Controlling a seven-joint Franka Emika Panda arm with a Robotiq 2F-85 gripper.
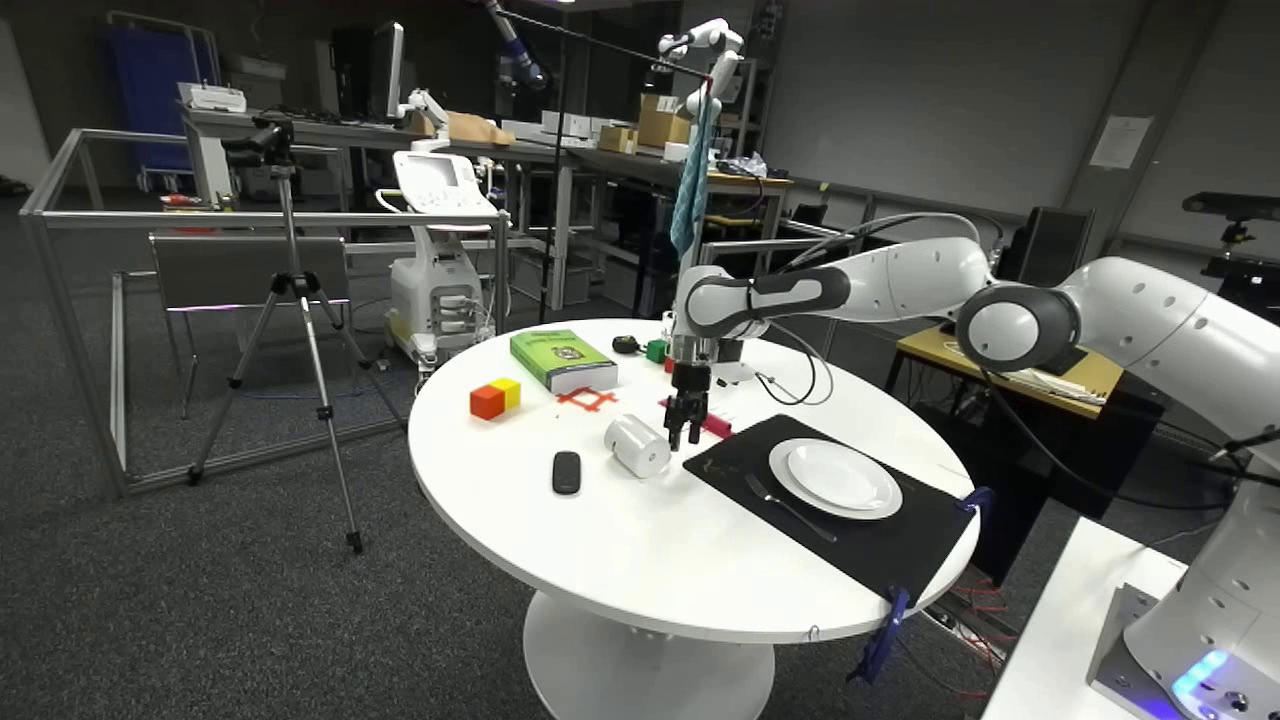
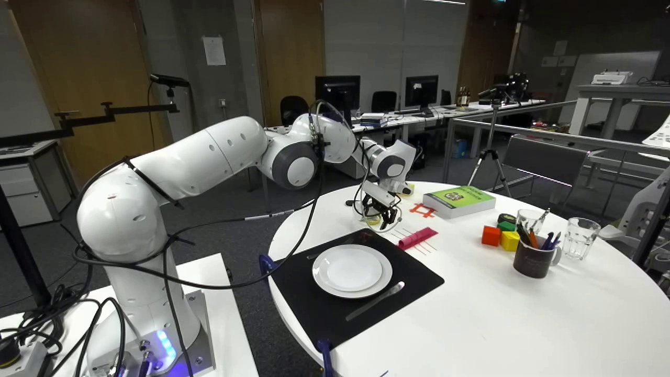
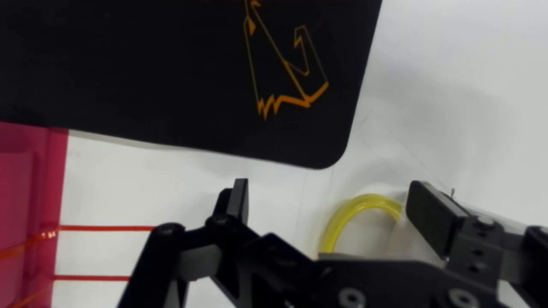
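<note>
A white cup (image 1: 638, 445) lies on its side on the round white table, left of the black placemat's far corner. Beside the cup, my gripper (image 1: 685, 438) hangs pointing down, its fingertips low over the table. In the wrist view the gripper is open, its two fingers well apart. A curved yellow edge (image 3: 354, 208), apparently part of the cup, shows between them, nearer the right finger. Most of the cup is hidden behind the gripper there, so I cannot tell whether a finger touches it.
The black placemat (image 1: 882, 540) bears white plates (image 1: 836, 474), a fork (image 1: 786, 508) and a knife (image 2: 375, 301). A pink-red object (image 2: 417, 238) lies by the mat. Elsewhere are a green book (image 1: 564, 360), coloured cubes (image 1: 494, 397) and a mug of pens (image 2: 532, 257). The table's front is clear.
</note>
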